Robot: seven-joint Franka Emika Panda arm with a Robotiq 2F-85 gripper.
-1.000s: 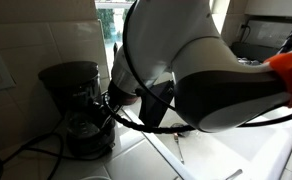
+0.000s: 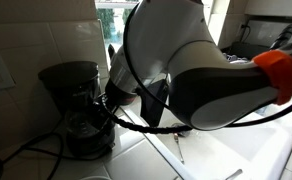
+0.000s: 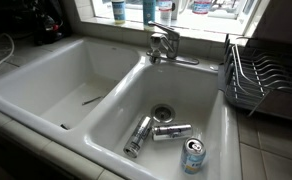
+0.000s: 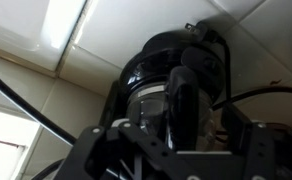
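Observation:
A black coffee maker [image 2: 71, 95] stands on the tiled counter against the wall, with a glass carafe [image 2: 84, 128] in its lower part. From the right my arm reaches down to it, and in one exterior view the fingertips are hard to make out. In the wrist view the carafe's black handle [image 4: 189, 100] points toward my gripper, which stands part open. Its dark fingers [image 4: 101, 150] are on either side of the handle's lower end. Whether they touch the handle cannot be told.
A white double sink [image 3: 116, 80] adjoins the counter, with several cans [image 3: 193, 155] in its right basin. A dish rack [image 3: 261, 75] stands to the right of the sink. Black cables [image 2: 36, 150] run beside the coffee maker.
My arm has shifted slightly, its upper part a little farther left in the exterior view. The coffee maker and carafe have not visibly moved.

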